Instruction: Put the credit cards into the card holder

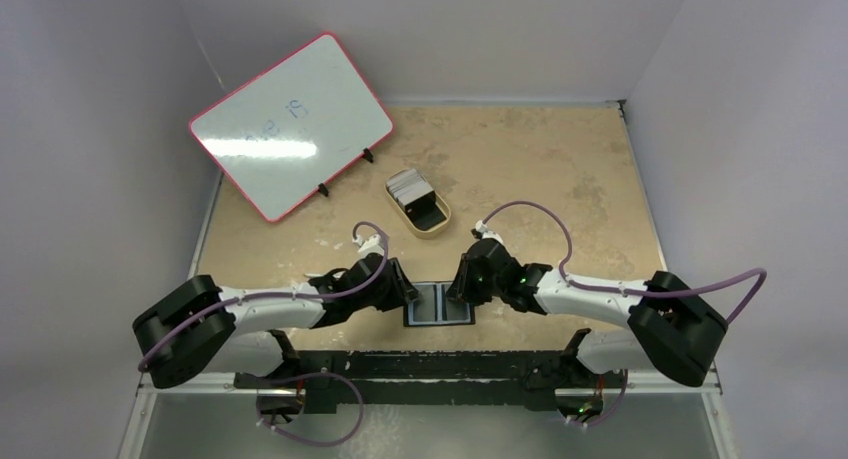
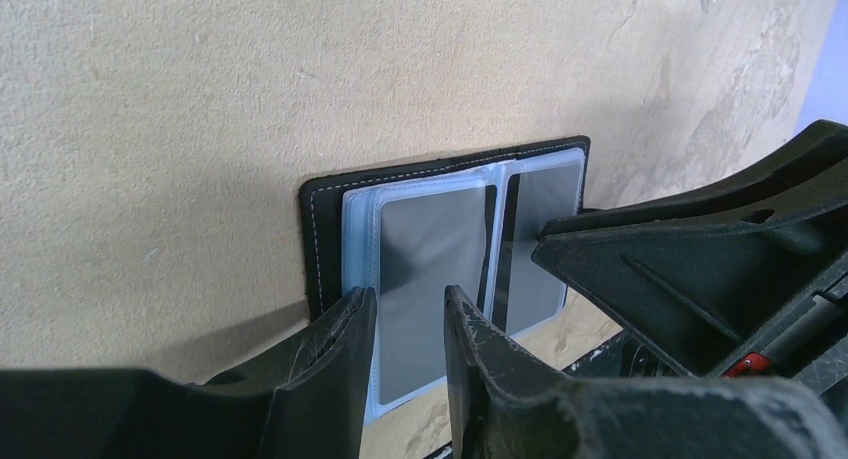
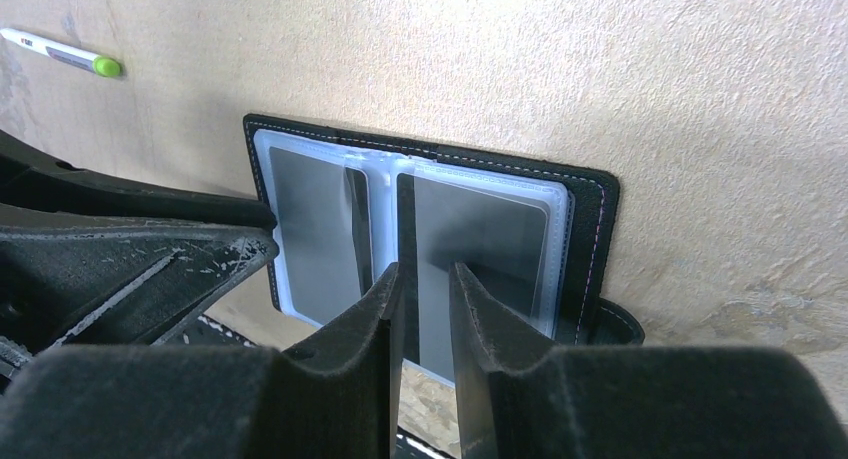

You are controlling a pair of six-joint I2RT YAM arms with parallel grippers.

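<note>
The black card holder [image 1: 438, 319] lies open on the table at the front centre, its clear sleeves [image 2: 430, 249] edged in pale blue. My left gripper is low at the holder's left sleeve, its fingertips part open with no card visible between them. My right gripper is at the right sleeve [image 3: 480, 239], also part open with its fingertips apart over it. A tan box [image 1: 430, 224] of cards [image 1: 408, 187] stands farther back on the table.
A whiteboard [image 1: 285, 99] with clips lies at the back left. A pen [image 3: 55, 51] lies left of the holder in the right wrist view. The back right of the table is clear.
</note>
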